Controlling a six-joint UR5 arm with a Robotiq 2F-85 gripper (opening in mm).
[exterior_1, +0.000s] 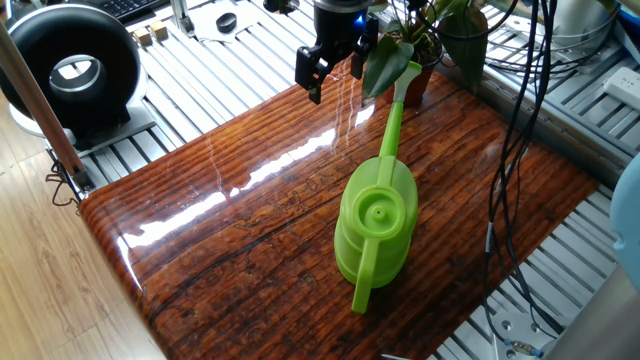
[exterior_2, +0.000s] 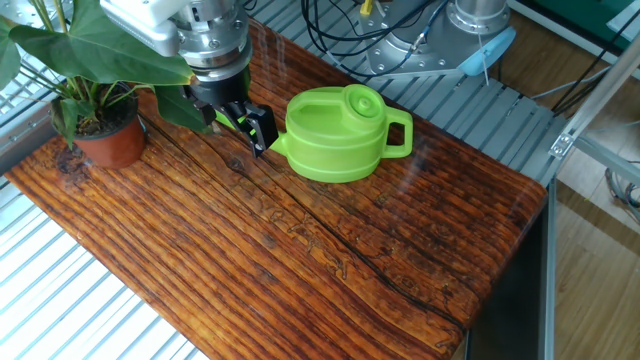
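Observation:
A bright green watering can (exterior_1: 376, 220) stands upright on the brown wooden board, its long spout reaching toward the potted plant (exterior_1: 413, 85) and its handle on the opposite side. In exterior view 2 the can (exterior_2: 335, 135) shows its full body, while part of the spout is hidden behind my gripper (exterior_2: 235, 135). My black gripper (exterior_1: 336, 82) hangs above the board near the plant, open, with its two fingers apart and nothing visible between them. It is clear of the can's body.
The plant's broad leaves (exterior_2: 105, 50) crowd the arm beside the gripper. Dark cables (exterior_1: 515, 170) hang at the right of exterior view 1. A black ring-shaped device (exterior_1: 75, 75) stands off the board at far left. The board's front half (exterior_2: 330, 260) is bare.

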